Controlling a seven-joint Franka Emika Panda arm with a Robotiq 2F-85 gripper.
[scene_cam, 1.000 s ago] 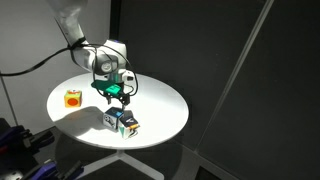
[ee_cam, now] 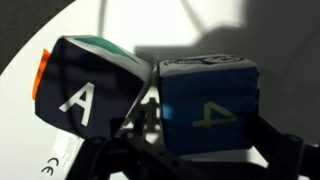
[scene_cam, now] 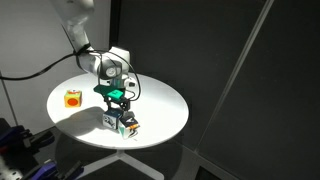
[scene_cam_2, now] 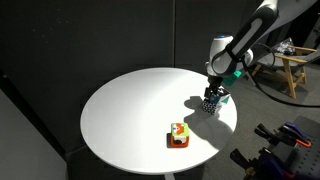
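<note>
In the wrist view a dark blue block with a green 4 sits beside a dark block marked A, which has an orange side. My open gripper has one dark finger near the gap between these blocks and the other at the right edge of the 4 block. From exterior view 1, the gripper is low over the back block; a second block stands at its front right. Whether the fingers touch the block cannot be told. Exterior view 2 shows the gripper above the blocks.
A red and yellow block stands apart on the left of the round white table; in exterior view 2 this block is near the front edge. Much of the tabletop is bare. The two dark blocks stand close together.
Over the last second my gripper has come down, from above the dark blocks to right at the back one. The blocks look unmoved.
</note>
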